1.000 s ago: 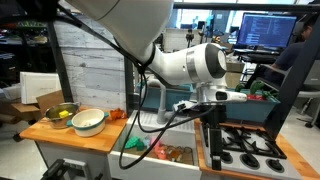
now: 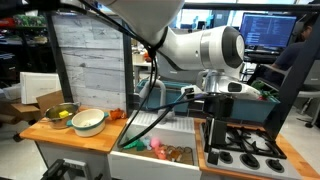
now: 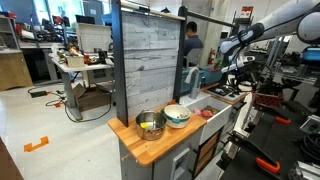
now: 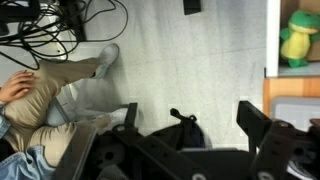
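Note:
In exterior view 1 my gripper [image 2: 213, 145] hangs downward at the front edge of the counter, between the sink and the stove. The wrist view shows my gripper open, its dark fingers far apart with only floor and a black item on the floor behind the gap. A green toy frog [image 4: 298, 38] with a yellow belly lies in the white basin at the upper right, apart from the fingers. Several colourful toys [image 2: 175, 154] rest in the sink [image 2: 128, 148].
A metal pot [image 3: 151, 126] and a white pot [image 3: 178, 115] stand on the wooden counter [image 2: 98, 143] left of the sink. The black-burner stove [image 2: 250, 158] is to its right. A seated person [image 4: 55, 130] is at the wrist view's left; bare floor lies below the gripper.
My arm has shifted up and to the right in exterior view 1, with the gripper still pointing down. The pots and toys look unmoved.

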